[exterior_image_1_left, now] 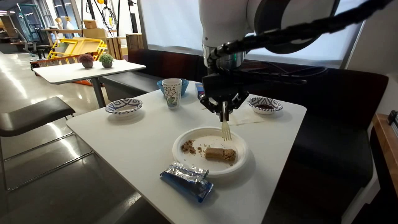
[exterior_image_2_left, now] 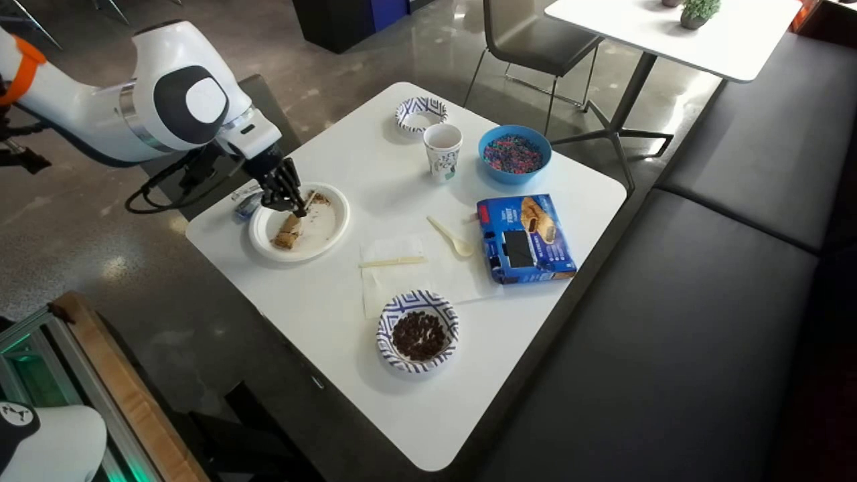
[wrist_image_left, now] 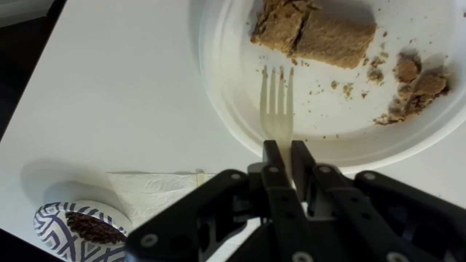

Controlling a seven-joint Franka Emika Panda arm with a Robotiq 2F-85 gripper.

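Held upright with its tines down, a pale plastic fork [exterior_image_1_left: 226, 131] hangs over the white plate [exterior_image_1_left: 178, 158], and my gripper [exterior_image_1_left: 224, 119] is shut on its handle. In the wrist view the fork [wrist_image_left: 277, 102] points at a brown snack bar [wrist_image_left: 336, 37], cracked across near one end. The tines look apart from the bar, with dark crumbs on their tips. Whether they touch the plate I cannot tell. Broken pieces [wrist_image_left: 421, 89] and crumbs lie beside the bar on the plate. In the second exterior view my gripper [exterior_image_2_left: 298, 210] partly covers the plate.
A torn blue wrapper [exterior_image_1_left: 188, 181] lies against the plate's near side. Elsewhere stand a patterned bowl of dark chips [exterior_image_2_left: 418, 336], an empty patterned bowl [exterior_image_2_left: 421, 117], a cup [exterior_image_2_left: 442, 151], a blue bowl [exterior_image_2_left: 515, 152], a blue box [exterior_image_2_left: 526, 239], a spoon [exterior_image_2_left: 452, 237] and a knife [exterior_image_2_left: 394, 262] on a napkin.
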